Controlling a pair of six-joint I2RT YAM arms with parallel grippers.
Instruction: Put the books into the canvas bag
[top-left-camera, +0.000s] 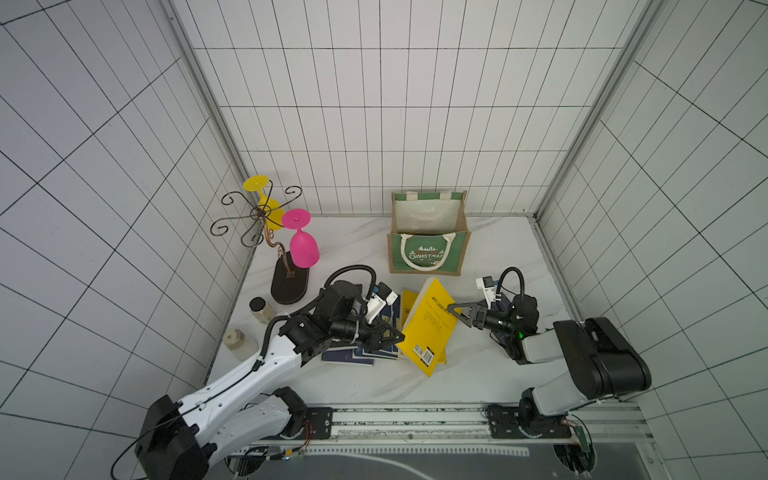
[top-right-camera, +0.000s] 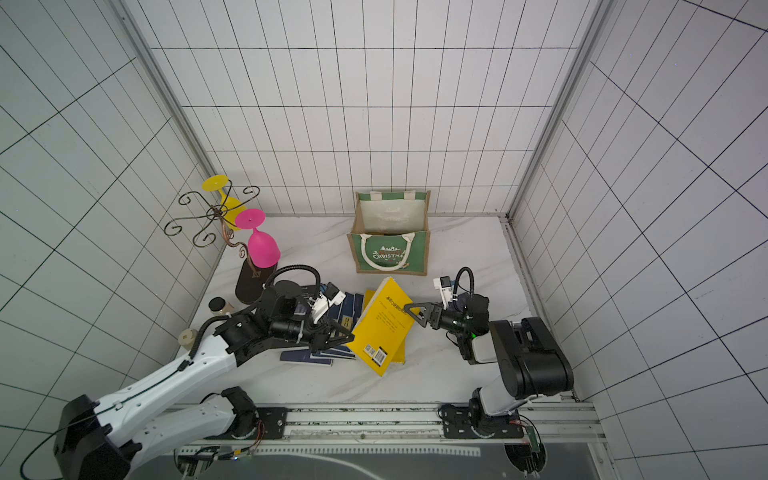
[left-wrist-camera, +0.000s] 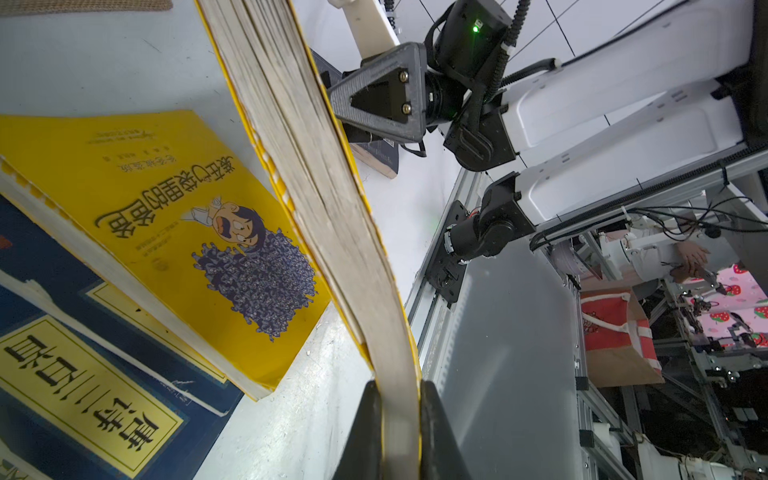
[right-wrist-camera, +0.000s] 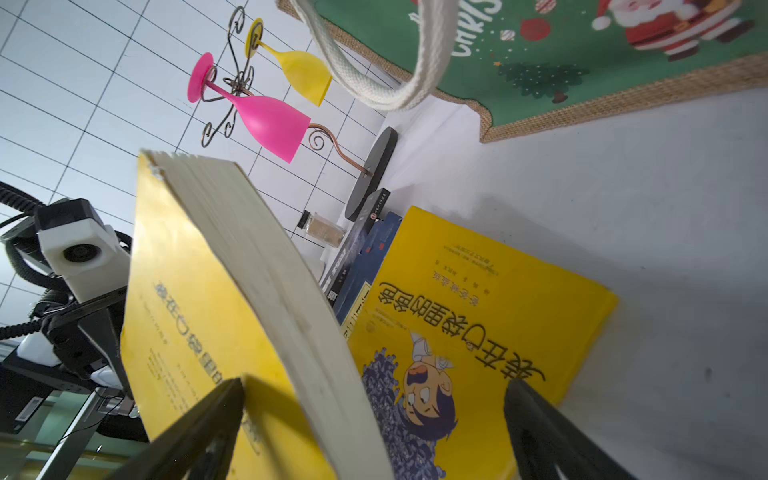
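Observation:
My left gripper (top-left-camera: 400, 337) is shut on the edge of a yellow book (top-left-camera: 430, 328), which stands tilted above the table; its page block (left-wrist-camera: 320, 176) runs between the fingers in the left wrist view. Beneath it a second yellow book (left-wrist-camera: 152, 264) lies flat, partly over dark blue books (left-wrist-camera: 88, 392). My right gripper is open near the raised book's upper right side; in its view the held book's page edge overlaps the space between the fingers, contact unclear. The green canvas bag (top-left-camera: 425, 254) stands open at the back, handle in front.
At the left stand a dark-based metal rack (top-left-camera: 289, 280) with a pink goblet (top-left-camera: 304, 249) and a yellow one, plus two small jars (top-left-camera: 261, 309). Bare table lies right of the bag and along the front.

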